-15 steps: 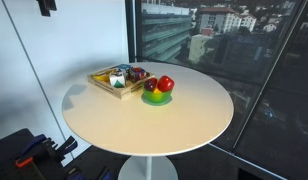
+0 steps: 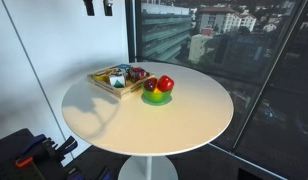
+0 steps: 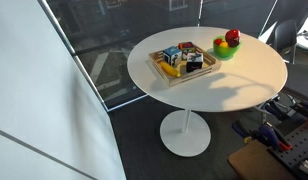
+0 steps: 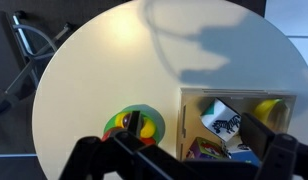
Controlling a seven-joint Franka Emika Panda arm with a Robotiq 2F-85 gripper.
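My gripper hangs open high above the table, its dark fingers well apart and nothing held between them. In exterior view 1 only the tips of the gripper (image 2: 98, 8) show at the top edge. Below stands a shallow wooden tray (image 4: 190, 105) holding a zebra-print block (image 4: 222, 121), a yellow banana-like item (image 4: 264, 109) and other small boxes. Beside it sits a green bowl (image 2: 157, 98) with red and yellow fruit; a red apple-like fruit (image 2: 166, 83) rises above its rim. In the wrist view the fingers partly cover the bowl and the tray.
The round white table (image 2: 124, 130) is bare around the bowl and tray, with most free room on the near side in exterior view 1. A dark chair (image 4: 39, 55) stands past the table edge. Windows line the back.
In exterior view 1 the gripper has moved rightward along the top edge, toward the space above the tray. The tray, bowl and their contents look unmoved.
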